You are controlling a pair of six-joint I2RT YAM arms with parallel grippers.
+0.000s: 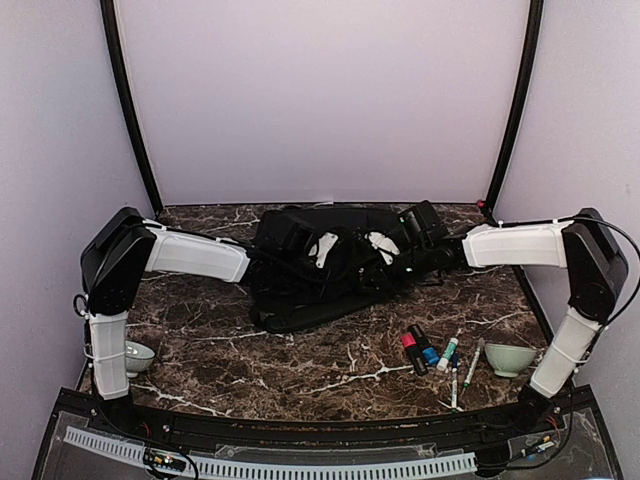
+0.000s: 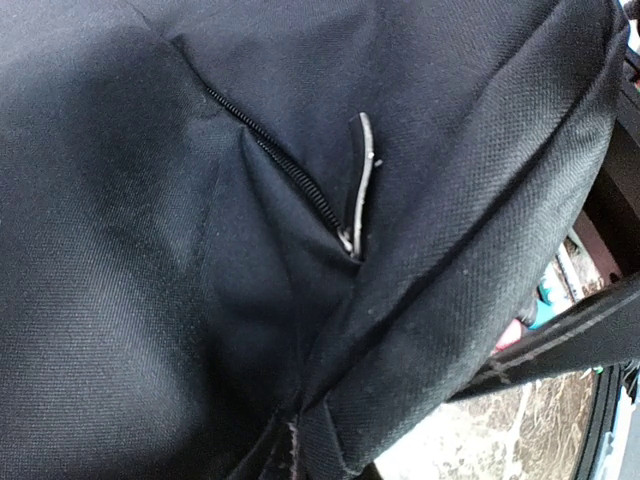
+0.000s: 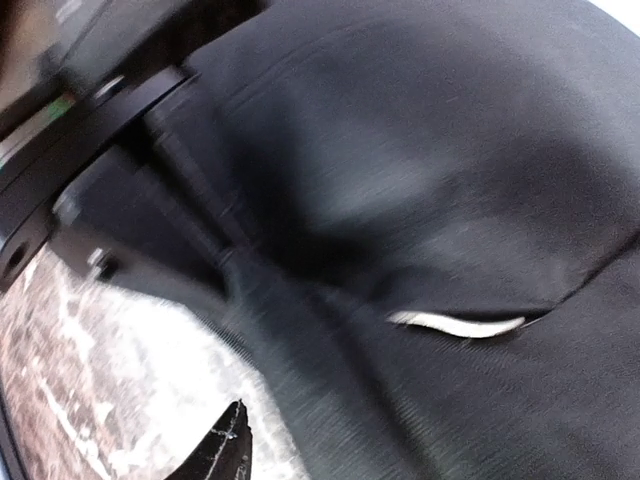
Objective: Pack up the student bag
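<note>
The black bag (image 1: 300,318) lies across the back middle of the table, both grippers on it. My left gripper (image 1: 323,272) is shut on the bag's fabric, whose fold fills the left wrist view. A zipper (image 2: 280,160) with a pale-edged pull (image 2: 362,180) shows there. My right gripper (image 1: 382,268) is at the bag's right part, open; in the right wrist view the dark fingers against the fabric are my left gripper's, and they grip it. A pale strip (image 3: 455,325) shows in a seam there.
At the front right lie red and blue markers (image 1: 412,348), a glue stick (image 1: 447,353) and several pens (image 1: 470,367), beside a bowl (image 1: 510,360). Another bowl (image 1: 138,356) stands at the front left. The front middle is clear.
</note>
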